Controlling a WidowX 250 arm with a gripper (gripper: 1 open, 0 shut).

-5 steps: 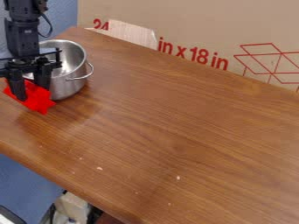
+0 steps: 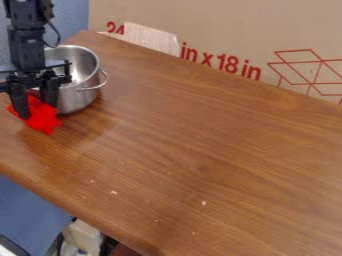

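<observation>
My dark gripper (image 2: 35,100) is lowered at the left edge of the table, shut on a red object (image 2: 42,119), probably soft or flat, that lies at its fingertips on the wood. Directly behind the gripper sits a steel pot (image 2: 83,78) with a wire handle on its right side; the gripper hides part of the pot and of the red object.
The wooden table (image 2: 214,150) is clear across its middle and right. A cardboard box (image 2: 254,40) with red print and a white piece (image 2: 144,35) stand along the back. The near-left table edge drops to a blue floor.
My gripper and the red object have shifted very slightly; the pot is in about the same place.
</observation>
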